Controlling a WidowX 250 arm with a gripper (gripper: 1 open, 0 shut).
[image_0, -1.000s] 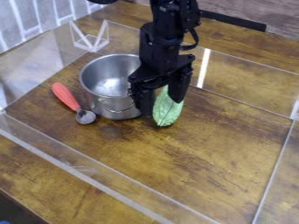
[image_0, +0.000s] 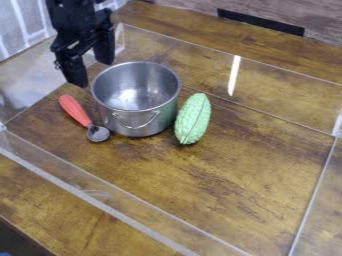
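Note:
My black gripper (image_0: 70, 63) hangs at the upper left, above and behind the rim of a steel pot (image_0: 140, 100), its fingers open and apparently holding nothing. A red-handled spoon (image_0: 78, 113) lies just left of the pot, its metal head toward the front. A pale green oblong vegetable-like object (image_0: 193, 119) lies at the pot's right side.
A wooden table (image_0: 234, 190) carries everything, with wide free room at the front and right. Clear panels or strips border the area, and a white upright streak of reflected light shows on the panel at the back.
My gripper has swept left from over the green object, across the pot, to the upper left. The pot and spoon look unmoved.

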